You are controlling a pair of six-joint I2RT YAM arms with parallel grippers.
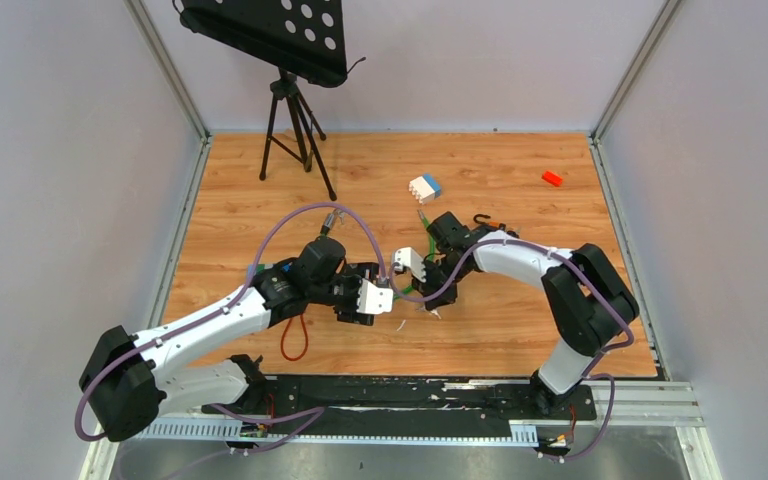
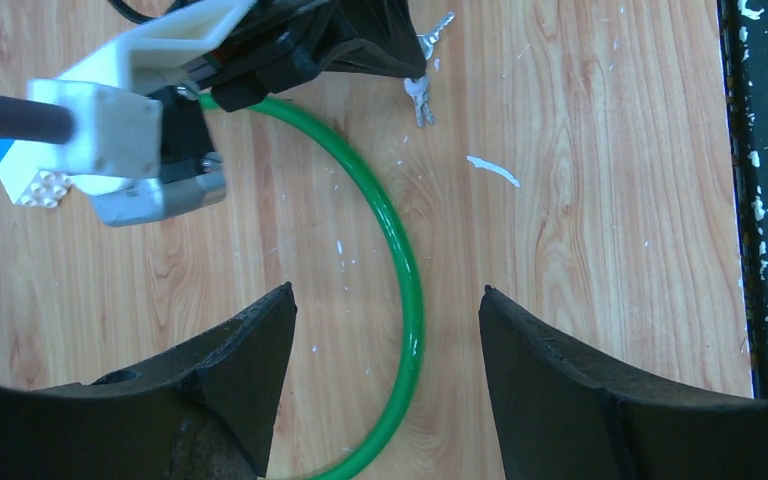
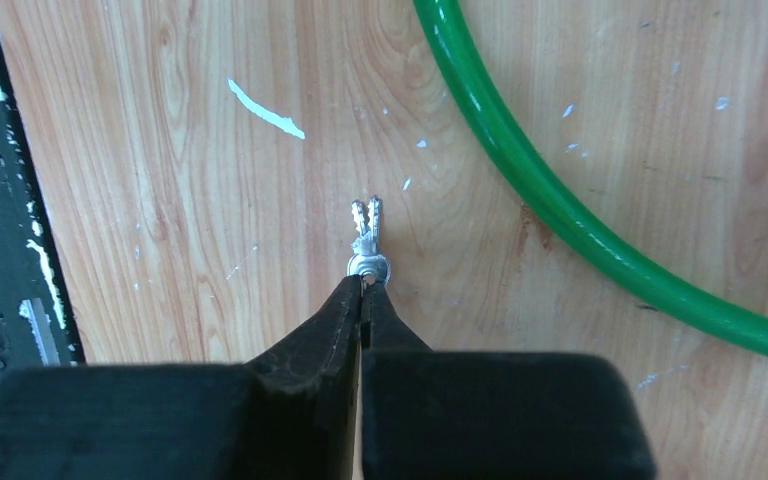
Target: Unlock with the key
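Observation:
Two small silver keys on a ring (image 3: 368, 266) show right at the fingertips of my right gripper. That gripper is shut, pointing down at the table, its tips overlapping the ring's edge; whether the ring is pinched cannot be told. In the left wrist view, parts of the keys (image 2: 418, 96) show on both sides of the right fingertips. My left gripper is open over the curved green cable (image 2: 412, 320), nothing gripped between its fingers. One metal end of the cable (image 1: 421, 215) shows in the top view; another metal piece (image 1: 330, 220) lies behind the left arm.
A white and blue block (image 1: 424, 188) sits behind the arms, and a red block (image 1: 552, 178) lies at the far right. An orange-red loop (image 1: 295, 350) is beside the left forearm. The black stand (image 1: 300, 140) rises at the back left. The wrists are close together.

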